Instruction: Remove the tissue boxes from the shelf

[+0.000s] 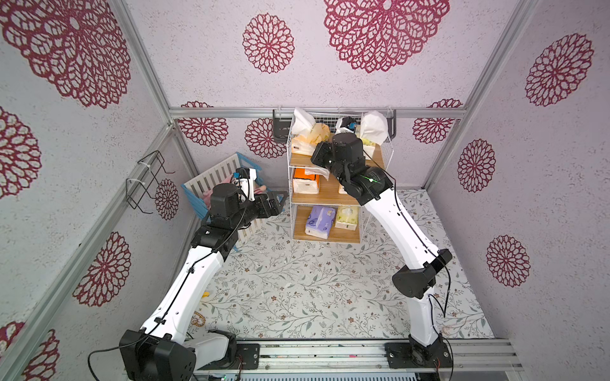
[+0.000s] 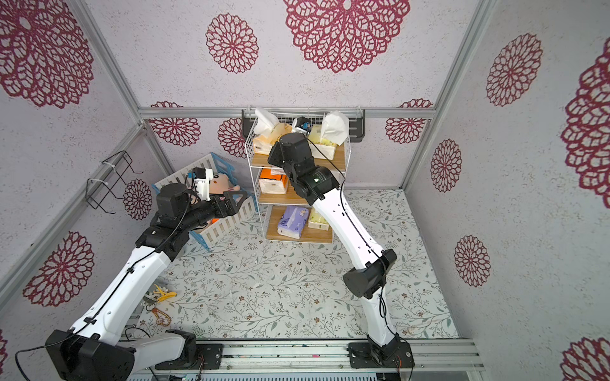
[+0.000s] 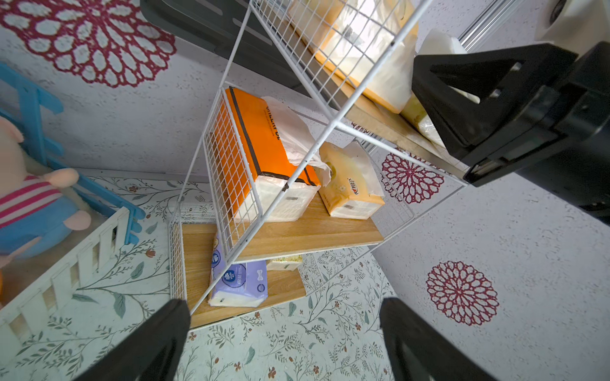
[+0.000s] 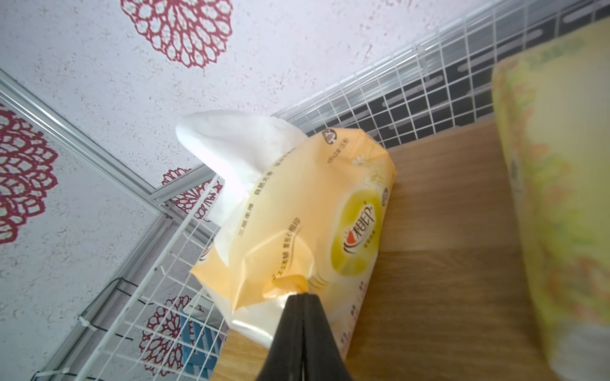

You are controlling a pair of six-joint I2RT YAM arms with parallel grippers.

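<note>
On the top shelf a soft orange-yellow tissue pack (image 4: 362,190) leans at the left, a white tissue sticking out of it. A yellow-green pack (image 4: 559,158) stands to its right. My right gripper is shut with its tips at the orange-yellow pack's near fold; nothing shows between them. The middle shelf bears an orange-and-white pack (image 3: 260,133) and a yellow-orange one (image 3: 352,184). Down on the bottom shelf lie a purple pack (image 1: 319,221) and a pale yellow one (image 1: 347,217). Left of the rack, my left gripper (image 1: 273,205) hangs open and empty.
White wire sides and crossbars frame the shelf rack (image 3: 330,123). A white and blue crib (image 2: 228,219) holding a plush toy stands at its left. Patterned floor (image 1: 305,285) in front of the rack is clear. A wire hanger rack (image 1: 145,181) juts from the left wall.
</note>
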